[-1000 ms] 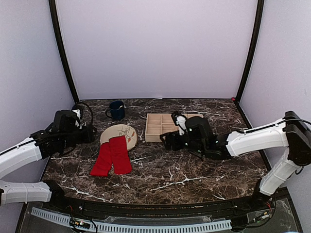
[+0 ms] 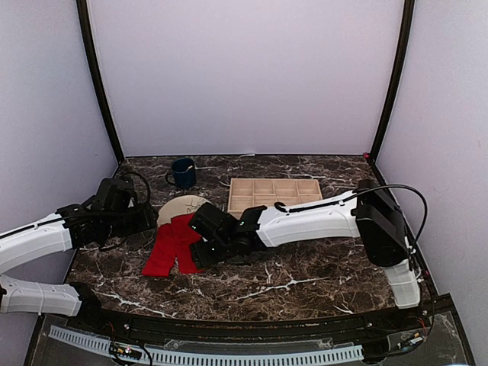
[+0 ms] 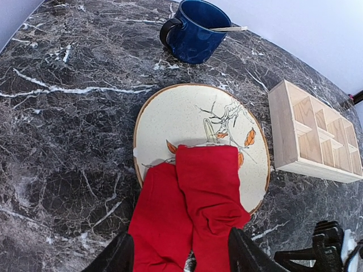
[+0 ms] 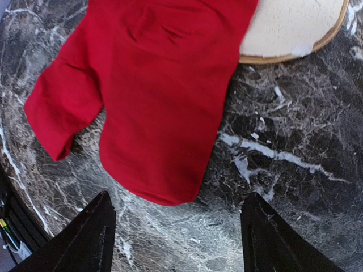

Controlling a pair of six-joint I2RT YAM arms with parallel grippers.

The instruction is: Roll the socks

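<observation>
Two red socks lie flat side by side, partly over a round cream board [image 3: 164, 116]; the left sock [image 2: 158, 255] and the right sock [image 2: 185, 248] overlap along their length. My left gripper is part open above the socks in its wrist view, its fingers apart with nothing held. In the top view it stands left of the board. My right gripper hovers by the free end of a sock [image 4: 164, 130], fingers parted and empty. Its arm covers part of the right sock's edge in the top view.
Behind the board stands a dark blue mug [image 2: 183, 174] with a stick in it. A wooden compartment box [image 2: 263, 187] sits at the back middle, close to the right arm. The marble table is clear at the front and right.
My right gripper has swept left from in front of the wooden box to the right sock. The left arm has lowered slightly. The socks lie as before.
</observation>
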